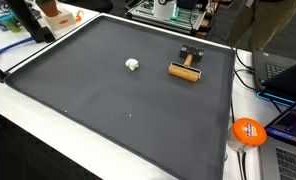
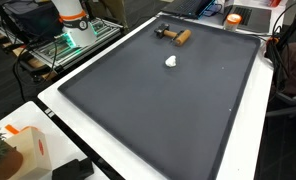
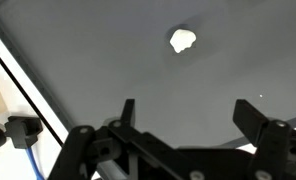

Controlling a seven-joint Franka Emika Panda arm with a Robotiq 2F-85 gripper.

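A small white lump [image 1: 132, 64] lies on the dark grey mat, left of its middle in exterior view 1. The same white lump [image 2: 171, 61] shows in exterior view 2, and in the wrist view the white piece [image 3: 182, 40] is near the top, ahead of the fingertips and apart from them. My gripper stands open above the mat, its two dark fingers wide apart with only bare mat between them. A wooden-headed tool [image 1: 185, 68] with a black part lies towards the back right of the mat. Neither exterior view shows the gripper's fingers.
The grey mat [image 2: 158, 110] is mostly bare. An orange-lidded jar [image 1: 249, 133] stands beside it on the white table, near a laptop [image 1: 284, 85]. In exterior view 2 a potted plant [image 2: 0, 155] sits at the lower left.
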